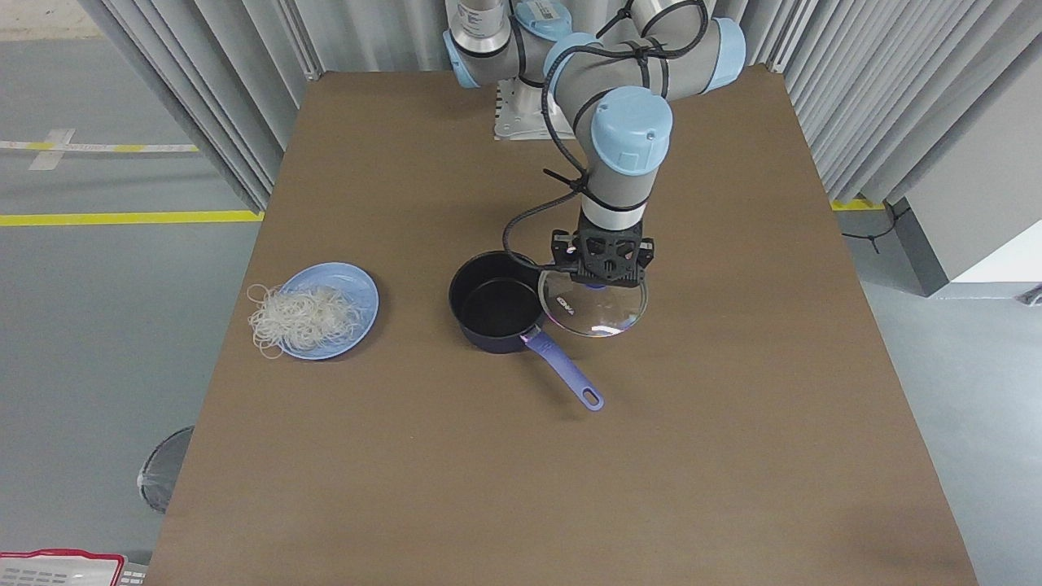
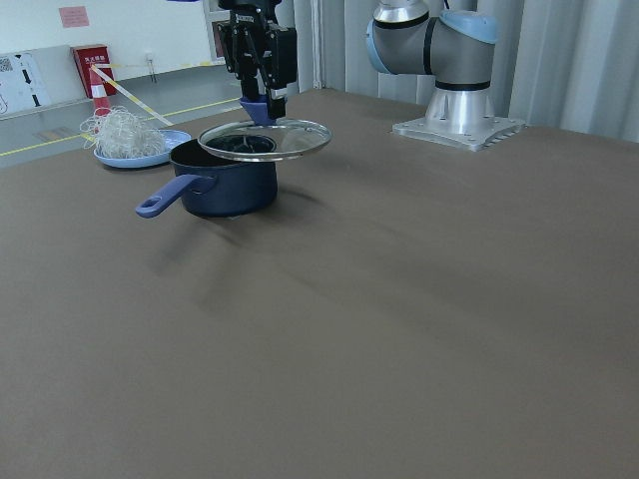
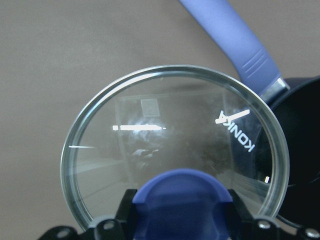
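Observation:
My gripper (image 1: 602, 274) is shut on the blue knob (image 3: 182, 205) of a glass lid (image 1: 593, 316), holding it just above and beside the dark saucepan (image 1: 488, 303). The pan, with its blue handle (image 1: 563, 368), is uncovered except where the lid overlaps its right side. Left of it, a light-blue plate (image 1: 356, 343) carries a tangle of white noodle-like strands (image 1: 303, 317).
The brown table (image 1: 547, 488) is clear in its front part and on the right. Left of the plate lies the table's edge. The robot's base (image 2: 459, 135) stands at the back.

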